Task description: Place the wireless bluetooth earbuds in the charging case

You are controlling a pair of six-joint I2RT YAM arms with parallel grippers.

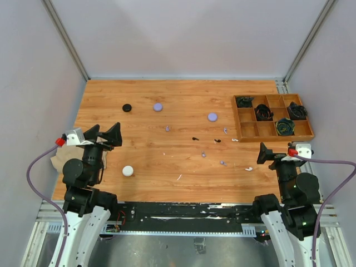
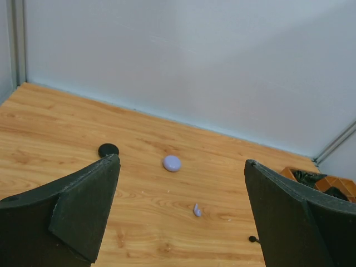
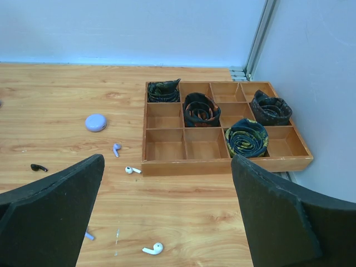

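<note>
Round charging cases lie apart on the wooden table: a black case, a purple case, another purple case and a white case. Loose earbuds are scattered around the middle and right: a black earbud, a purple earbud, a white earbud and several more. My left gripper stands open above the left side, nothing between its fingers. Likewise empty and open, my right gripper hovers over the right side, with a white earbud visible beyond its fingers.
A divided wooden box at the right holds several rolled dark cloths, some compartments empty. Something beige lies partly behind the left arm. White walls close off the back and sides. Most of the tabletop is bare.
</note>
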